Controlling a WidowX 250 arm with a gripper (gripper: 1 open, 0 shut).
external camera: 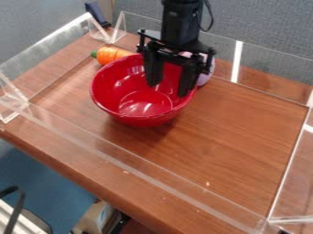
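Note:
My black gripper (pixel 169 71) hangs down at the red bowl (pixel 134 102), its fingers over the bowl's inside and rear right. The fingers stand apart; whether anything is between them is hard to tell. An orange carrot-like item (pixel 110 55) with a green top lies behind the bowl at the left. A purple item (pixel 203 77) is partly hidden behind the gripper and bowl at the right.
Clear low walls enclose the wooden table (pixel 226 155). The right half and front of the table are free. A grey wall stands behind.

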